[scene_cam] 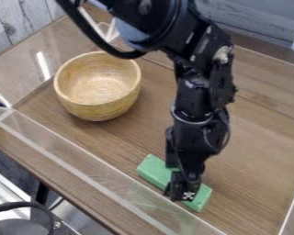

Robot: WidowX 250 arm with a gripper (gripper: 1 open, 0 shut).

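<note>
A green rectangular block (pixel 154 172) lies diagonally on the wooden table near the front centre. My black gripper (pixel 183 185) hangs low directly over the block, its fingertips down at the middle of it and hiding part of it. The gripper is open; whether the fingers touch the block is hard to tell.
A wooden bowl (pixel 98 85) stands at the back left, clear of the block. Bare tabletop (pixel 254 138) lies to the right. A clear strip runs along the table's front left edge, with dark cables beyond it at the lower left.
</note>
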